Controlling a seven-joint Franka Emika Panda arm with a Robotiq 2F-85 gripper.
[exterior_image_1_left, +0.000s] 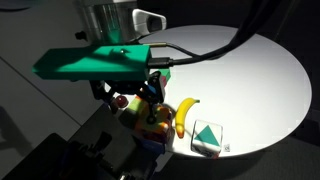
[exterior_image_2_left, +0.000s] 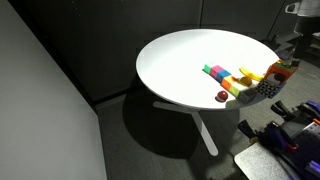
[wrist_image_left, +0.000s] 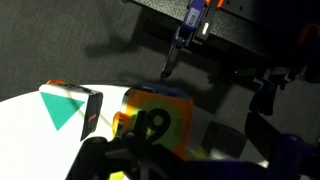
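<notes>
My gripper hangs over the near edge of the round white table, its dark fingers spread apart with nothing visible between them. Dark fingers also show along the bottom of the wrist view, wide apart. Below the gripper stands an orange and yellow box, partly covered by it; the box lies near the middle of the wrist view with a dark looped shape over it. A yellow banana rests beside the box. To its right sits a white block with a green triangle.
A small dark red ball lies near the table edge, close to a row of coloured blocks. Much of the white tabletop is bare. A black cable crosses above the table.
</notes>
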